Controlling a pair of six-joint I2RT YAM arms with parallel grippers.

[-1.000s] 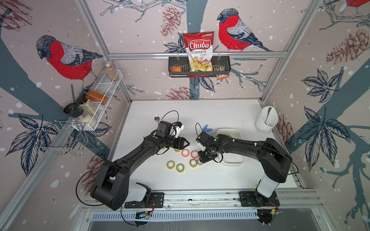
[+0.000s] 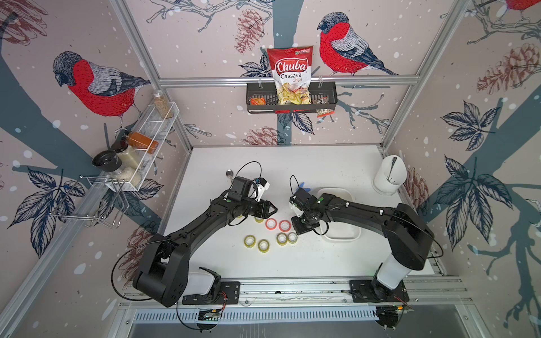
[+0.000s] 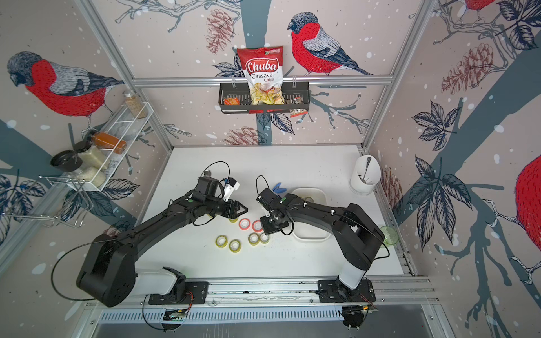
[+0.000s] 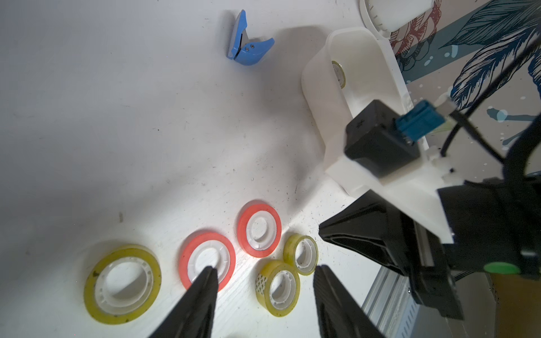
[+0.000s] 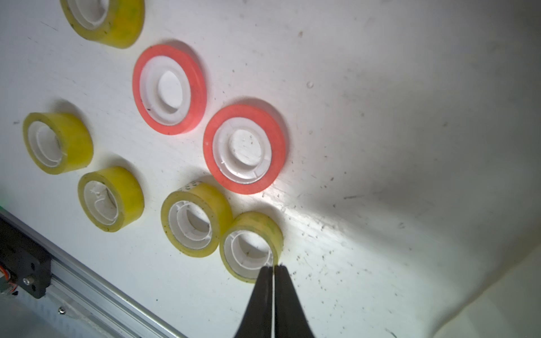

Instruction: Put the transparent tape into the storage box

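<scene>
Beside another yellow-edged roll (image 5: 205, 197) stands a small transparent tape roll (image 5: 271, 225) with a white core, flat on the white table. My right gripper is shut with nothing between its fingers. Its tips appear at that small roll's near edge in the right wrist view, the roll lying outside them. In the left wrist view, my left gripper is open and empty above the rolls. The white storage box (image 2: 341, 240) stands right of the right gripper, partly covered by the right arm; a roll (image 4: 338, 73) shows inside it.
Two red rolls (image 4: 259, 229) lie just behind the yellow pair, with several more yellow rolls (image 2: 249, 241) to the left. A blue clip-like item (image 4: 248, 48) sits behind the right arm. White canister (image 2: 390, 174) at back right. The table's front strip is clear.
My right gripper has shifted slightly and looks higher, leaving more of the small roll uncovered and hiding more of the blue item. Its fingers closed without getting hold of the small transparent tape roll, which still stands on the white table. The left arm and the rolls look nearly unchanged.
</scene>
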